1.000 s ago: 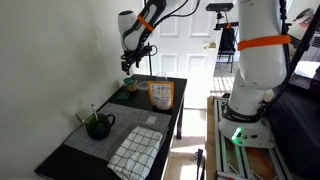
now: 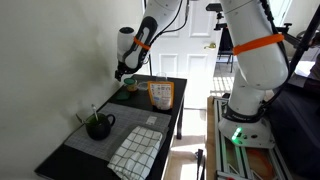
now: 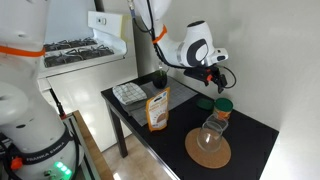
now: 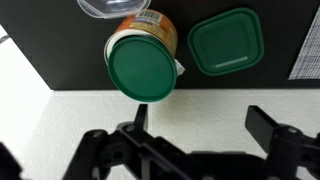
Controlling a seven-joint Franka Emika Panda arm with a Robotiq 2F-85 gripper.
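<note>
My gripper hangs above the far end of the dark table, its fingers spread apart and nothing between them. In the wrist view, a jar with a round green lid (image 4: 142,68) lies just beyond the left finger. A flat square green lid (image 4: 226,41) is to its right. Part of a clear container (image 4: 113,6) shows at the top edge. Exterior view 2 has the green-topped jar (image 3: 223,108) below the gripper (image 3: 216,80), close to the wall.
A clear container (image 3: 212,134) stands on a round brown mat (image 3: 208,153). An orange snack bag (image 3: 157,112) stands near the table's front edge. Farther along are a black pot (image 2: 99,126) and a checked towel (image 2: 135,150). The wall closely borders the table.
The arm's white wrist has come down and turned somewhat, bringing the gripper lower, toward the wall side and nearer the jar. Objects on the table look unmoved.
</note>
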